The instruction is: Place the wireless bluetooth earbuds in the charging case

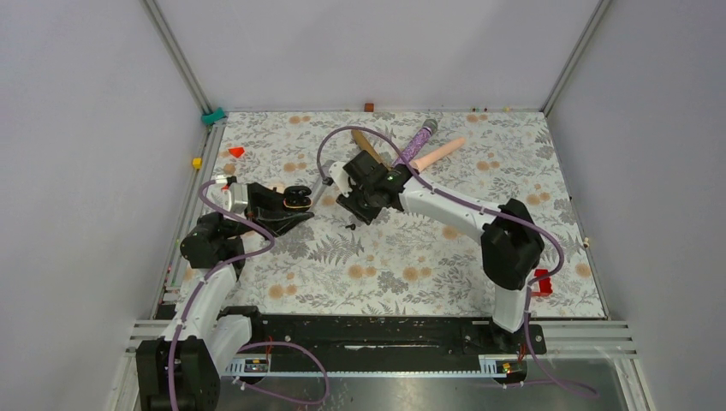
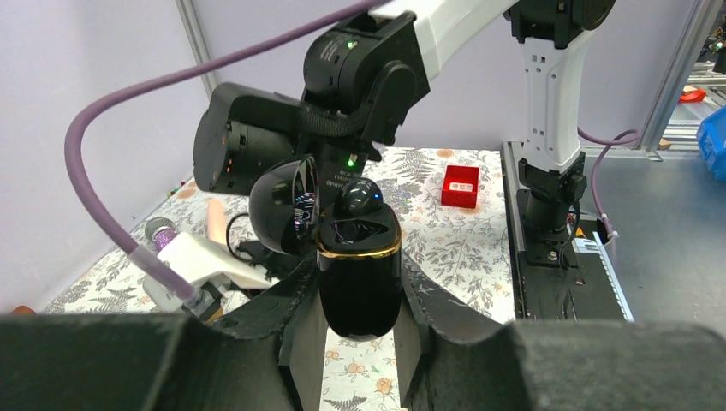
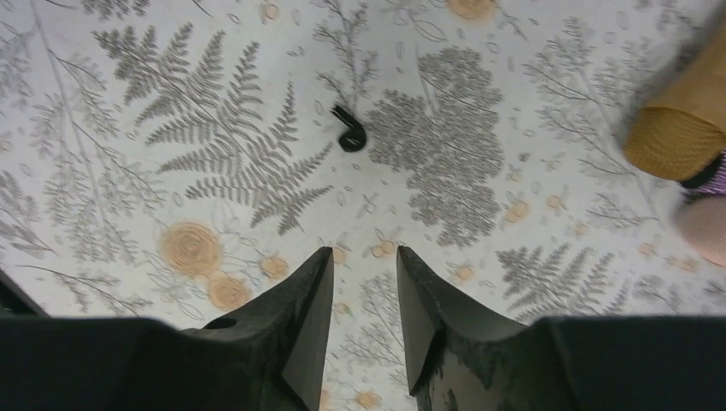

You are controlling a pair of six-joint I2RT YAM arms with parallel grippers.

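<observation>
In my left gripper is the black charging case (image 2: 360, 282) with a gold rim, lid (image 2: 282, 205) open, one shiny earbud (image 2: 358, 197) showing inside. The top view shows the case (image 1: 297, 199) at the left middle of the mat. A small black earbud (image 3: 352, 137) lies on the patterned mat below my right gripper, which is part open with nothing between its fingertips, above and apart from it.
A brown cylinder (image 3: 681, 116), a purple microphone (image 1: 415, 141) and a pink cylinder (image 1: 441, 152) lie at the back. A red box (image 2: 459, 186) sits at the right front. The front middle of the mat (image 1: 377, 282) is clear.
</observation>
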